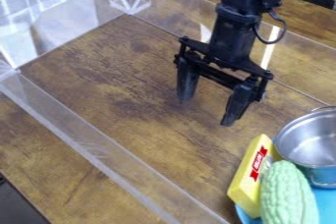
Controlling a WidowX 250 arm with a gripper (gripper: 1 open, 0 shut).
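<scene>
My black gripper [210,98] hangs over the middle of the wooden surface with its two fingers spread apart and nothing visible between them. At the lower right sit a yellow box [249,178] with a red label, a green corn-like object [288,195] and a metal pot [309,144], all apart from the gripper. The corn-like object rests on a blue item, partly hidden.
Clear plastic walls [98,144] border the wooden surface [118,90] at the left and back. The left and middle of the surface are bare. A white tiled area is at the top left.
</scene>
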